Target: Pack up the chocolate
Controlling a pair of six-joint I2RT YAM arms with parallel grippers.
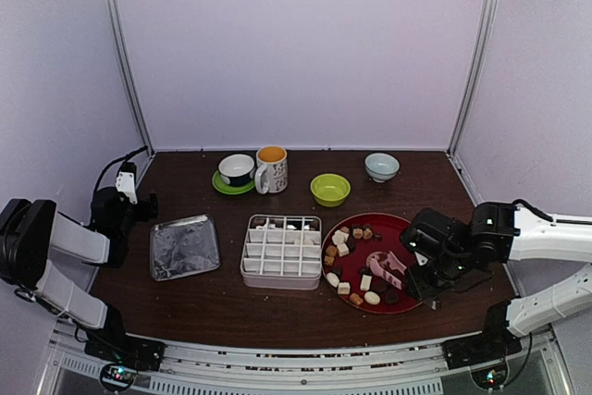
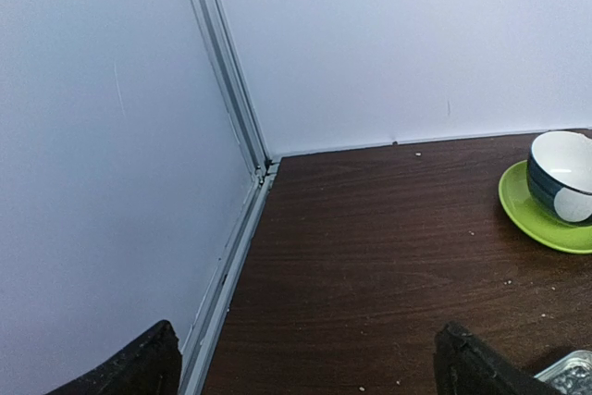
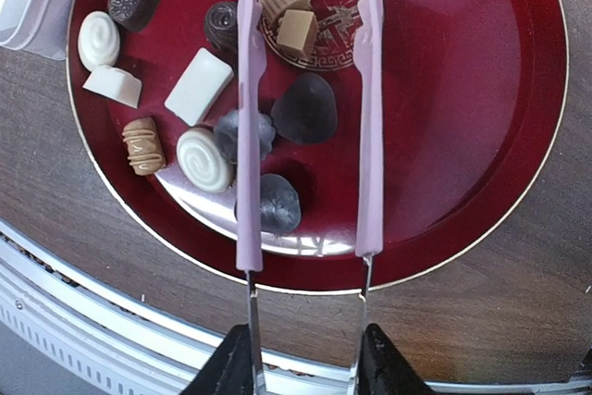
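A red plate (image 1: 407, 293) holds assorted chocolates: white, caramel and dark pieces, among them a dark drop (image 3: 305, 108) and two caramel pieces (image 3: 296, 32). The white compartment box (image 1: 281, 256) stands left of the plate, with some pieces in its back cells. My right gripper hangs over the plate, holding pink tongs parted around the caramel pieces and dark drop, which show between them; I cannot tell that it grips any. My left gripper is at the left side, open and empty, facing the back wall.
A metal tray (image 1: 183, 249) lies on the left. A cup on a green saucer (image 1: 231, 188), a mug (image 1: 271, 173), a green bowl (image 1: 330, 191) and a pale bowl (image 1: 382, 166) stand at the back.
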